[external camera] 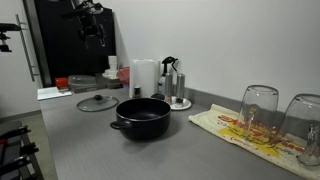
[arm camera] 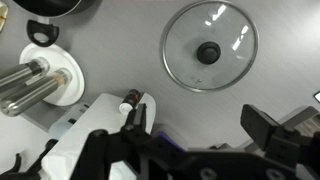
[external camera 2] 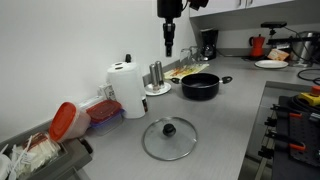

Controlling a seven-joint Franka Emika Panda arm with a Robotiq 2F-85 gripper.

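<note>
A glass lid (external camera 2: pixel 158 142) with a black knob (arm camera: pixel 208 52) lies flat on the grey counter, away from the black pot (external camera: pixel 142 120). The pot stands uncovered and looks empty from the side views; only part of it (arm camera: pixel 62 6) shows at the top left of the wrist view. High over the counter, on the lid's side, hangs my gripper (external camera 2: pixel 180 50), fingers pointing down. It is open, with a wide gap between its fingertips in the wrist view (arm camera: pixel 194 118) and nothing held. The lid lies clear of the fingers.
Behind the lid stand a white paper towel roll (external camera 2: pixel 127 90) and a white plate with metal shakers (external camera 2: pixel 156 76). A red container (external camera 2: pixel 68 122) sits at the left. Two upturned glass jars (external camera: pixel 258 108) rest on a yellow-patterned cloth (external camera: pixel 225 122). Counter in front of the pot is free.
</note>
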